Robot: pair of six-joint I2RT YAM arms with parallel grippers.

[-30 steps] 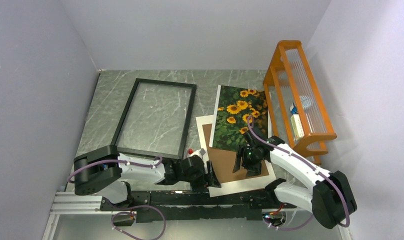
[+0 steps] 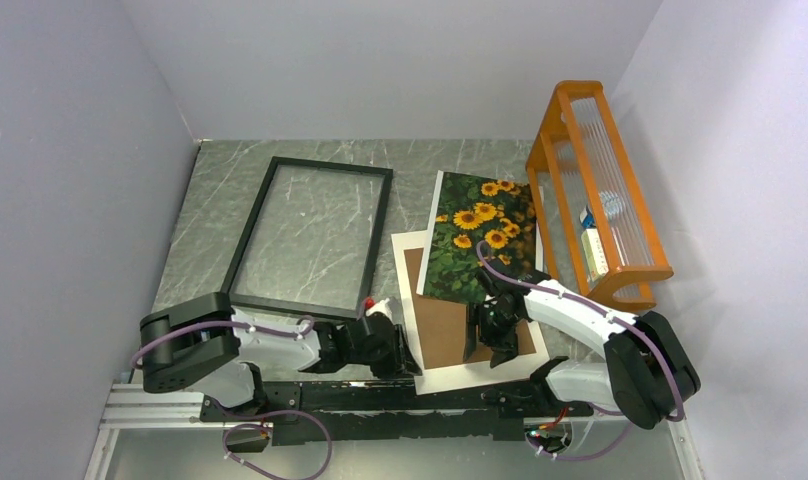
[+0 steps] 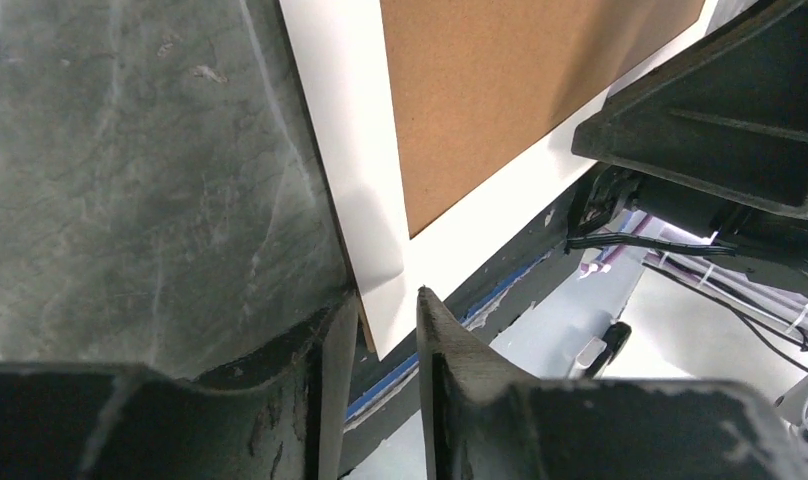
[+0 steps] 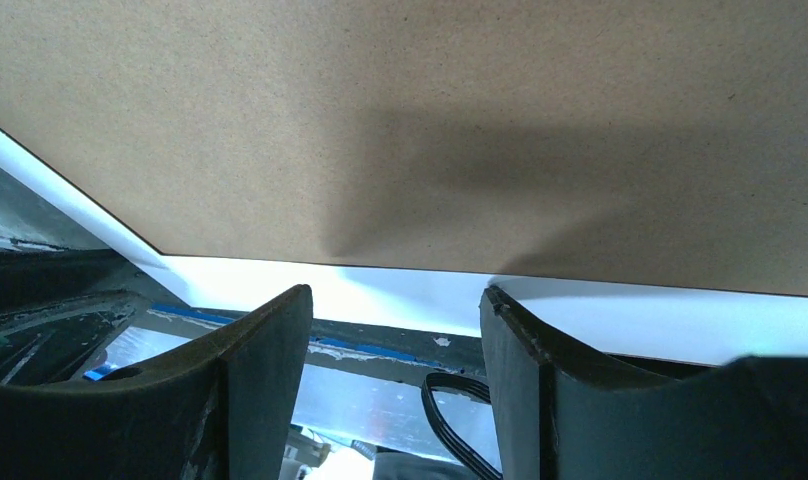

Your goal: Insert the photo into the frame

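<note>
The black frame (image 2: pixel 378 235) lies flat on the left of the table, its middle clear. On the right, the sunflower photo (image 2: pixel 480 235) rests on a brown board with a white border (image 2: pixel 460 376). My left gripper (image 2: pixel 412 362) is at the board's near left corner. In the left wrist view that white corner (image 3: pixel 390 305) shows between the parted fingertips of the left gripper, not pinched. Over the board's near edge hovers my right gripper, its fingers apart; the white border (image 4: pixel 410 297) runs across the gap between them.
A wooden rack with ribbed panels (image 2: pixel 635 240) stands along the right wall, close to the photo. The table's front edge (image 3: pixel 525 275) lies just beyond the board's near border. Bare grey tabletop (image 2: pixel 410 190) shows between frame and photo.
My left gripper has shifted slightly left along the board's near corner. The right gripper has shifted slightly left and nearer the front edge. The board has moved slightly left at its near side.
</note>
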